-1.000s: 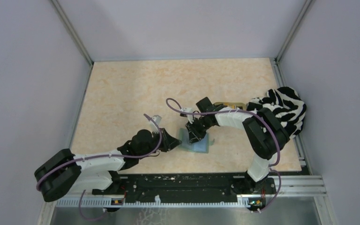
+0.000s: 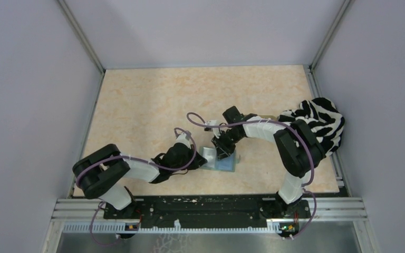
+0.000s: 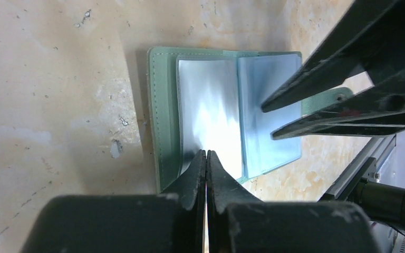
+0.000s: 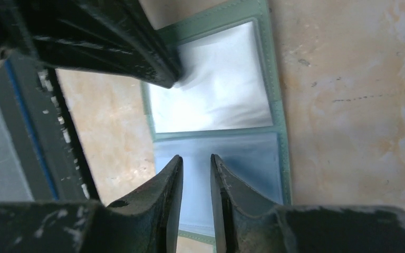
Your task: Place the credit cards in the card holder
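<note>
A green card holder (image 2: 225,169) lies open on the table, with a pale inner leaf on its left half and clear bluish sleeves on its right. In the left wrist view the whitish leaf (image 3: 211,105) sits beside the blue sleeves (image 3: 270,113). My left gripper is shut at the holder's left half, its tips over the lower edge of the leaf; nothing shows between them. Above the blue sleeves (image 4: 253,168), my right gripper stands part open, its fingers apart and empty. No loose card can be made out.
A tan tray (image 2: 267,117) is partly hidden behind the right arm. A black-and-white patterned bundle (image 2: 319,121) lies at the right edge. The back and left of the table are bare. Both grippers are close together over the holder.
My left gripper has moved right onto the holder's left half, and the leaf there looks whiter now. The right gripper has shifted slightly right.
</note>
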